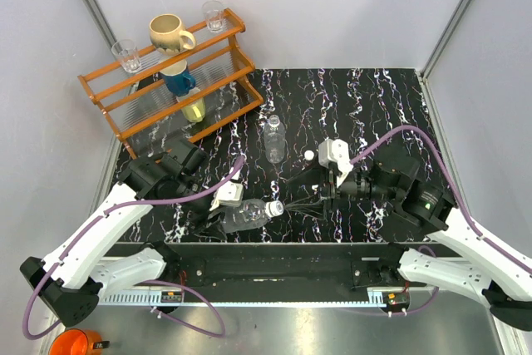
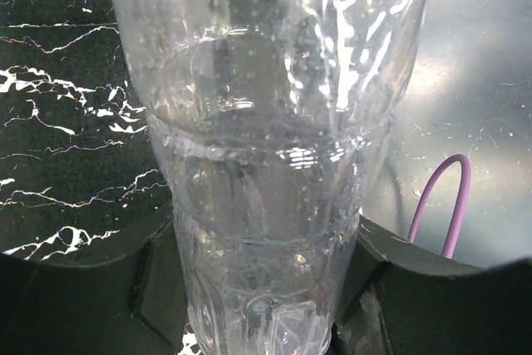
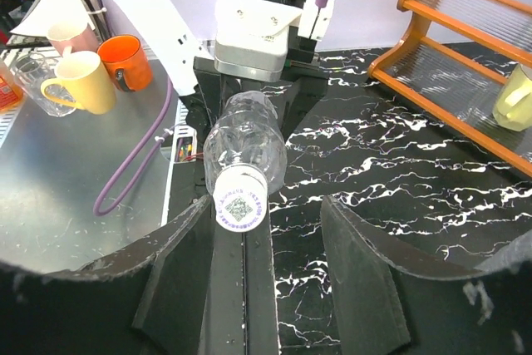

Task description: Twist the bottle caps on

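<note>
A clear plastic bottle (image 1: 246, 215) lies sideways in my left gripper (image 1: 218, 220), which is shut on its body; the bottle's neck end points right. On that end sits a white cap (image 3: 241, 199), though how tightly cannot be told. My right gripper stands open just to the right of the cap, its fingers (image 3: 353, 263) apart and nothing held between them. Close up in the left wrist view, the bottle (image 2: 266, 172) fills the gap between the dark fingers. A second clear bottle (image 1: 274, 140) stands farther back, and a loose white cap (image 1: 309, 155) lies on the black marbled surface.
A wooden rack (image 1: 179, 81) with mugs and glasses takes up the back left. Several cups, among them an orange mug (image 3: 125, 61), stand off to the side on the metal surface. The marbled table (image 1: 374, 97) is clear at the back right.
</note>
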